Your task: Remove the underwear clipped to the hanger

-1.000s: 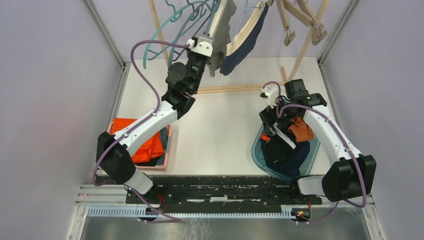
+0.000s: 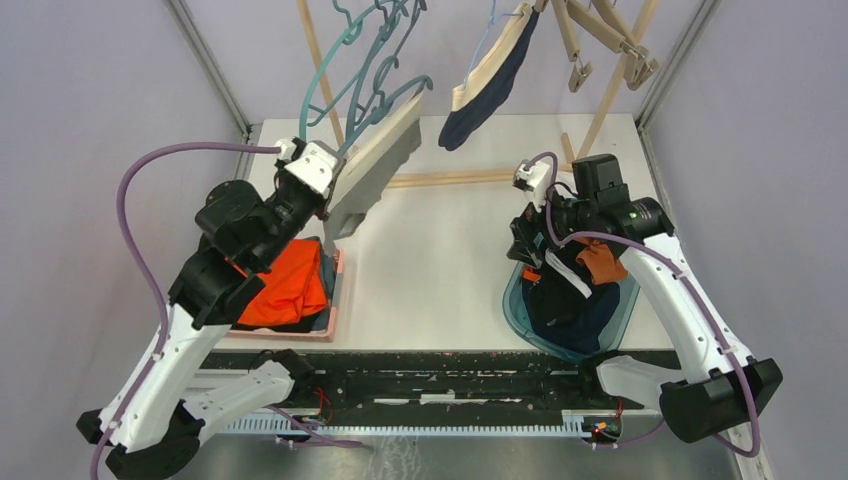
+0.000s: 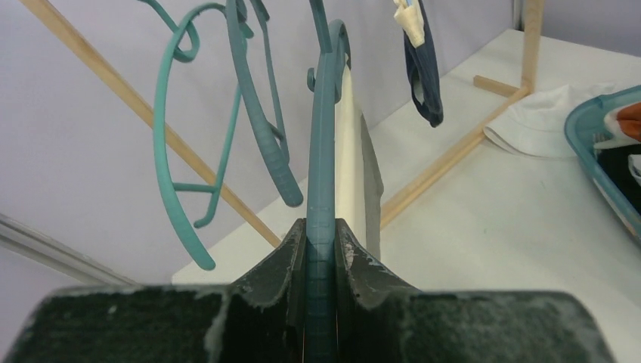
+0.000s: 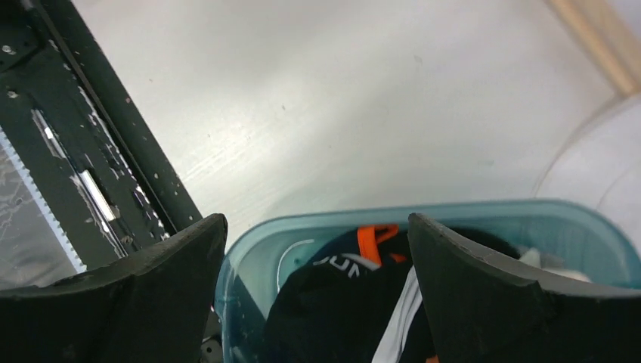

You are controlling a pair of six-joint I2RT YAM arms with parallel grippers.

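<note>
In the left wrist view my left gripper is shut on the end of a teal hanger [image 3: 323,159], which runs straight between its fingers. A grey and cream garment [image 2: 378,170] hangs on that hanger, seen nearly edge-on in the left wrist view; how it is clipped does not show. Apart to the right hangs a navy and cream garment [image 2: 490,90]. Over the left edge of the teal basket [image 2: 520,330], my right gripper stands open, nothing held between its fingers.
More teal hangers [image 2: 345,60] crowd the upper left, and wooden clip hangers [image 2: 600,35] hang at upper right. Dark clothes [image 4: 325,302] lie in the teal basket. A pink basket [image 2: 335,310] with orange cloth [image 2: 290,285] sits below the left arm. The table's middle [image 2: 440,250] is clear.
The left arm has swung left and lower, pulling the hanger and grey garment away from the navy one and tilting them. The right arm has shifted only slightly.
</note>
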